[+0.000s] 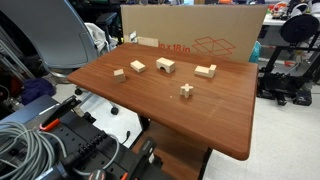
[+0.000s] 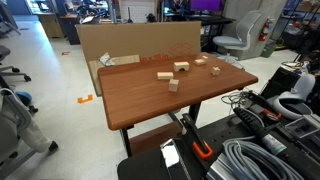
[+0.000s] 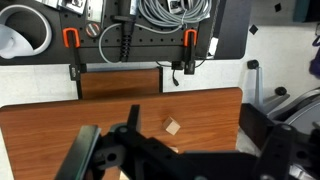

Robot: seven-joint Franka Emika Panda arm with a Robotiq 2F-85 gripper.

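Several small pale wooden pieces lie apart on the brown table (image 1: pixel 225 115). In exterior view 1 there is a small block (image 1: pixel 119 75) on the left, a flat block (image 1: pixel 137 66), an arch-like block (image 1: pixel 166 65), a longer piece (image 1: pixel 205 71) at the back right and a cross-shaped piece (image 1: pixel 186 91) nearer the front. The wrist view looks down on one pale block (image 3: pixel 172 126). Dark gripper parts fill its lower edge, with fingers (image 3: pixel 265 135) spread apart and no object seen held between them. Neither exterior view shows the gripper clearly.
A cardboard panel (image 1: pixel 190 28) stands along the table's back edge. Between the black base bench (image 3: pixel 150 50) and the table is a floor gap. Coiled grey cable (image 2: pixel 250 160) lies on the bench. Bare tabletop surrounds the blocks.
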